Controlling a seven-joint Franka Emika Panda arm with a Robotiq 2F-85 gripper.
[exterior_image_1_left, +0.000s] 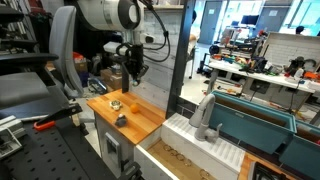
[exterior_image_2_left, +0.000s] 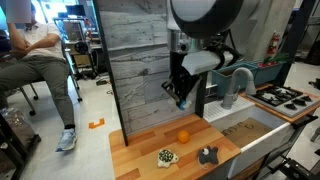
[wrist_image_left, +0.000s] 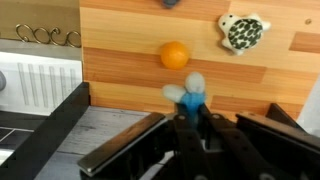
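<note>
My gripper hangs above the wooden counter, shut on a small blue and white object. In the wrist view the object sticks out past the dark fingers, its white end foremost. Exterior view 2 shows the blue part at the tip of the gripper, clear of the counter. Below it on the wood lies an orange ball. A spotted, turtle-like toy and a grey toy rest on the wood too. What the held object is, I cannot tell.
A white sink basin and a grey faucet lie beside the wood. A tall grey panel stands behind the counter. Farther off are a teal bin and a stovetop.
</note>
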